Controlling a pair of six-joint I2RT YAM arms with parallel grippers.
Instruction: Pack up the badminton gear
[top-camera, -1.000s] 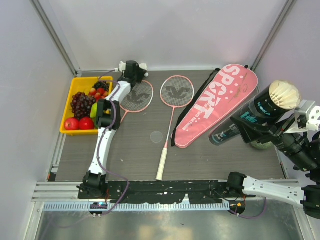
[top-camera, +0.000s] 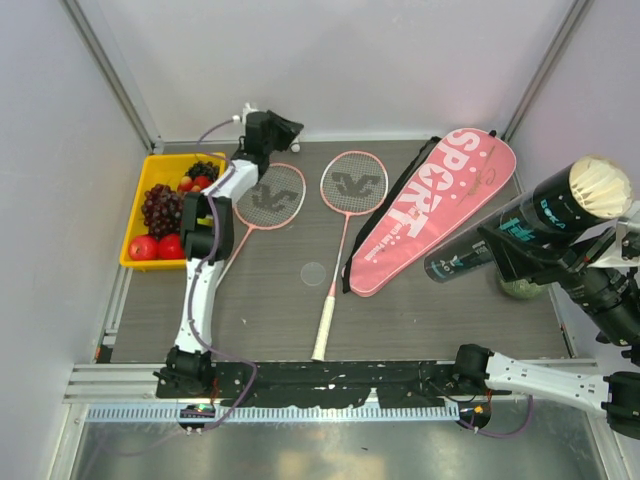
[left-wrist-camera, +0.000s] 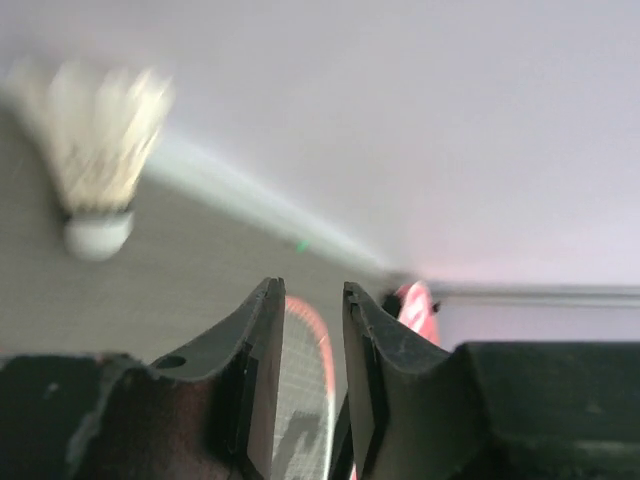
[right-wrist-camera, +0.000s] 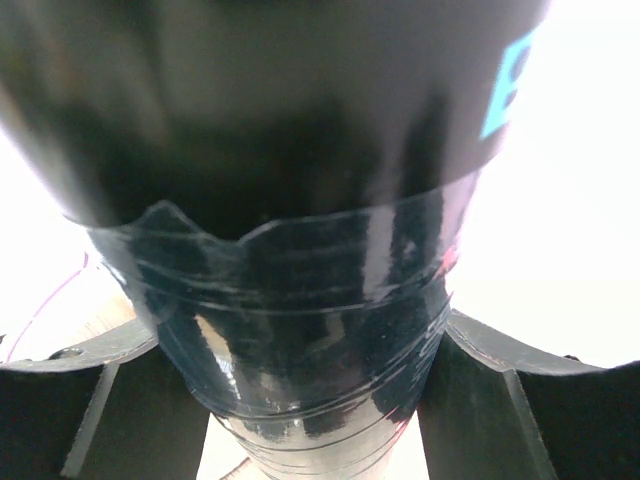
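Observation:
At the back, my left gripper (top-camera: 285, 132) hovers beside white shuttlecocks, one (left-wrist-camera: 105, 140) close in the left wrist view; its fingers are slightly apart with nothing visible between them. My right gripper (top-camera: 525, 250) is shut on the dark shuttlecock tube (top-camera: 470, 250), raised at the right and tilted, feathers showing at its top; it fills the right wrist view. Two pink rackets (top-camera: 352, 185) lie on the table, the left one partly under my left arm. The pink racket bag (top-camera: 430, 215) lies right of them. A clear round lid (top-camera: 312, 274) rests at the centre.
A yellow basket of fruit (top-camera: 135, 245) stands at the left. Walls enclose the back and sides. Bare table (top-camera: 280, 320) shows at the front. A greenish object (top-camera: 522, 290) is partly hidden under the tube.
My left gripper has shifted well up and a little to the right. Compared with one second ago, the right gripper and tube have moved a little to the right.

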